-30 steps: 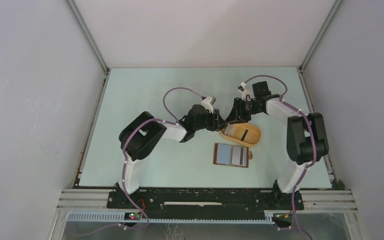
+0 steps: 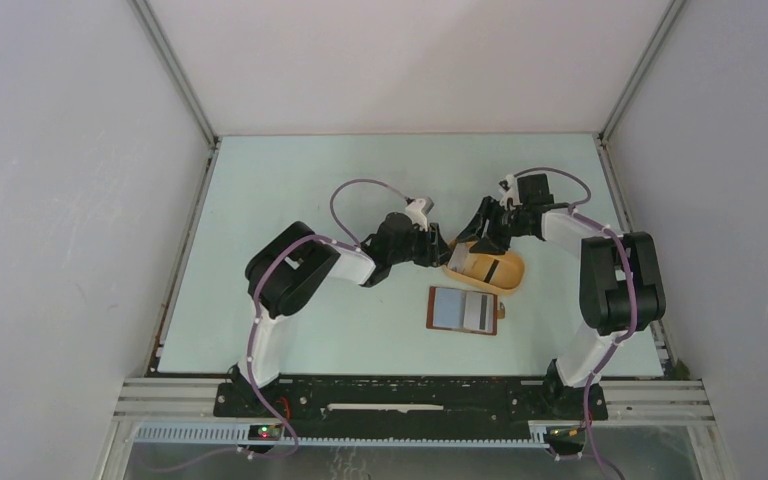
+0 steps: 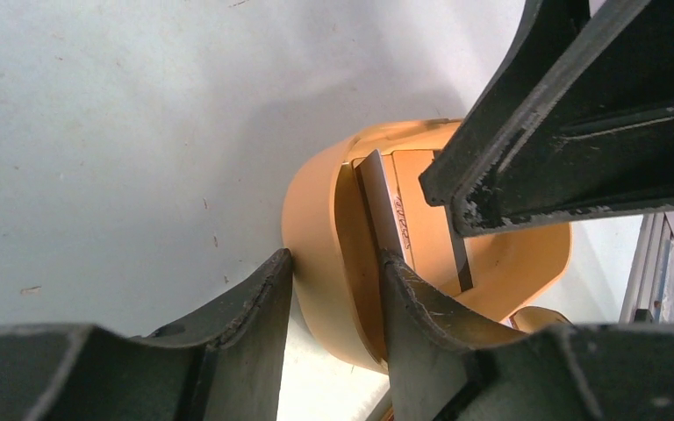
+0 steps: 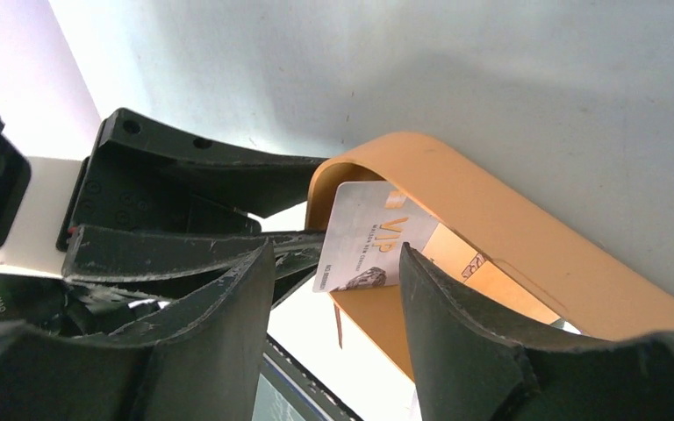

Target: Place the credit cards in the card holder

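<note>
An orange basket holds the cards. My left gripper is shut on its left wall, one finger outside and one inside. Inside, a pale grey card printed "VIP" leans tilted near the end held by my left gripper. A light orange card lies flatter, with a dark stripe beside it. Over the basket, my right gripper is open, its fingers apart. In the right wrist view the grey card shows between the fingers; contact cannot be judged. The card holder lies open in front of the basket, with bluish and grey faces.
A small tan tab shows at the card holder's right edge. Both grippers are close together over the basket. The pale table is clear at the left and back.
My right gripper has shifted right and slightly toward the front over the basket. The left gripper and the basket have moved very slightly right. The card holder has stayed put.
</note>
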